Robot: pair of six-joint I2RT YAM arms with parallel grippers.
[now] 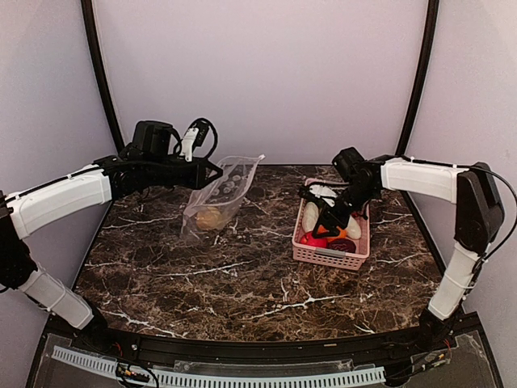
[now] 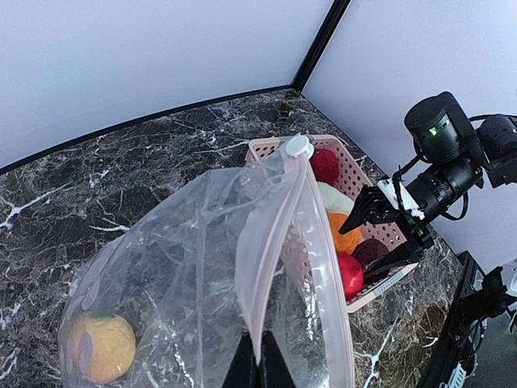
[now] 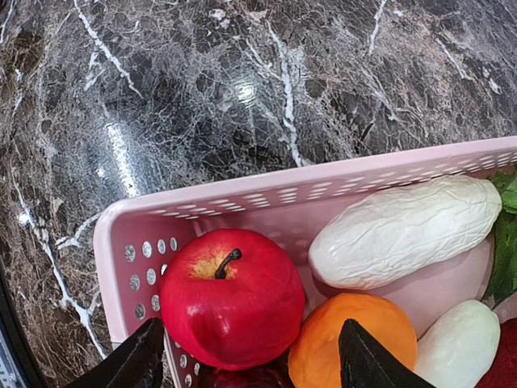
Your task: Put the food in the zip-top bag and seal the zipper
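The clear zip bag (image 2: 194, 275) hangs open from my left gripper (image 1: 208, 173), which is shut on its edge; a pale yellow round item (image 2: 103, 347) lies inside. My right gripper is part open, low over the pink basket (image 1: 331, 257), just above the red apple (image 3: 233, 303) and the orange (image 3: 351, 343). Also in the basket are white oblong items (image 3: 404, 230), a dark red item (image 2: 371, 257), a red item (image 2: 323, 164) and green leaves (image 3: 507, 198).
The dark marble table (image 1: 250, 291) is clear in front and between the bag and basket. Walls stand at the back and sides.
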